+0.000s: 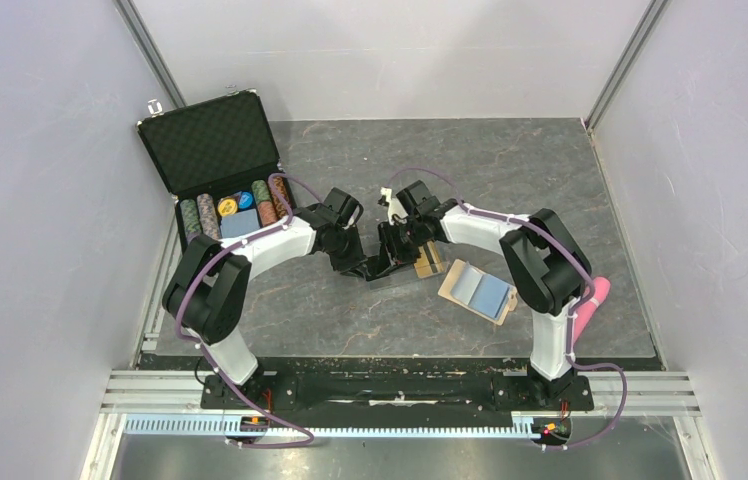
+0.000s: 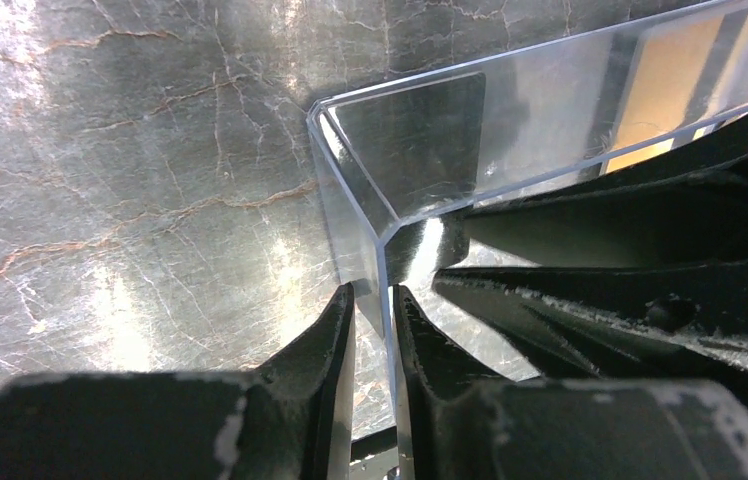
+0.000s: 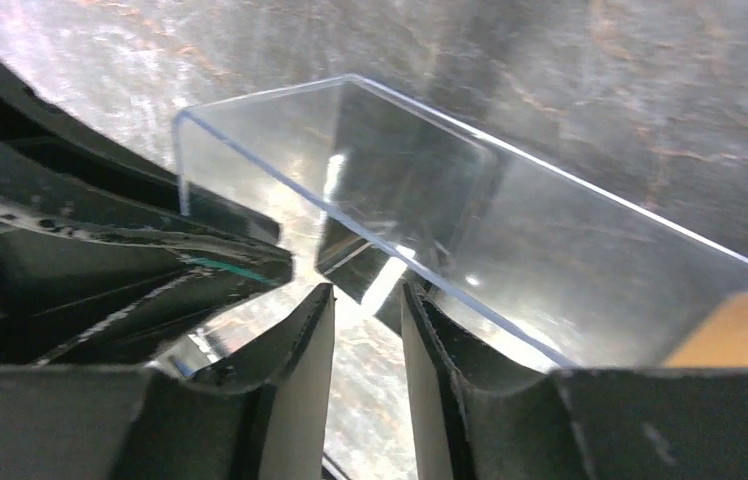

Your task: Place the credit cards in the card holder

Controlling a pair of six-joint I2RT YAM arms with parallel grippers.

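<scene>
The clear card holder [image 2: 550, 110] lies on the table under both grippers. My left gripper is shut on the holder's end wall. A black card is inside at that end; in the right wrist view the dark card [image 3: 410, 180] shows through the plastic. Gold cards [image 2: 655, 80] stand further along the holder. My right gripper is over the holder, fingertips slightly apart beside the dark card; whether anything is between them is unclear.
An open case of chips [image 1: 205, 215] stands at the back left. A tray with blue cards [image 1: 490, 295] lies front right, with a pink roll [image 1: 595, 295] further right. The back of the table is clear in the middle and on the right.
</scene>
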